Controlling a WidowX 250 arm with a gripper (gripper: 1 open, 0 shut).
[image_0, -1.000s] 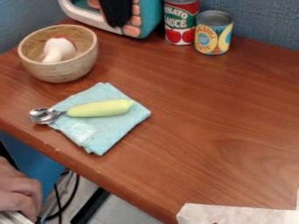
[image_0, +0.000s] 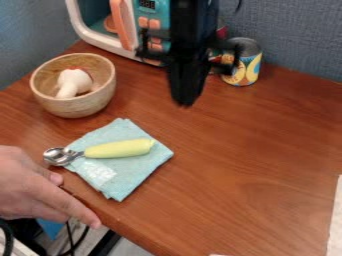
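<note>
My gripper (image_0: 187, 80), black and blurred, hangs above the back middle of the table, in front of the toy microwave (image_0: 114, 25) and partly over the cans; whether it is open or shut I cannot tell. A scoop with a pale yellow handle (image_0: 118, 149) lies on a folded light blue cloth (image_0: 123, 178) at the front left. A wooden bowl (image_0: 74, 103) holding a white object (image_0: 74, 82) stands at the left. A can with a yellow label (image_0: 243, 71) stands at the back, right of the gripper.
A human hand (image_0: 34, 190) reaches in at the left edge beside the cloth. The right half of the wooden table (image_0: 254, 160) is clear, with a pale sheet (image_0: 334, 215) at the right edge.
My gripper has come down into the middle of the view, now hiding the red can. The hand has moved up toward the scoop and cloth.
</note>
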